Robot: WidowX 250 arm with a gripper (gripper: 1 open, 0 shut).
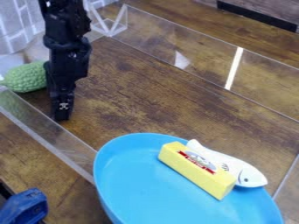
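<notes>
My black gripper (pixel 62 98) points down at the left side of the wooden work surface, low against it, just right of a green knobbly object (pixel 26 77) that is partly behind it. The dark fingers blend together, so their spread is hard to make out; I see no object clearly between them. At the lower right, a blue plate (pixel 146 192) holds a yellow box (pixel 197 171) with a red label and a white fish-shaped item (pixel 239 168).
Clear plastic walls (pixel 177 57) border the work surface. A blue object (pixel 24 208) lies at the bottom-left corner. The middle of the wooden surface (pixel 140 96) is bare.
</notes>
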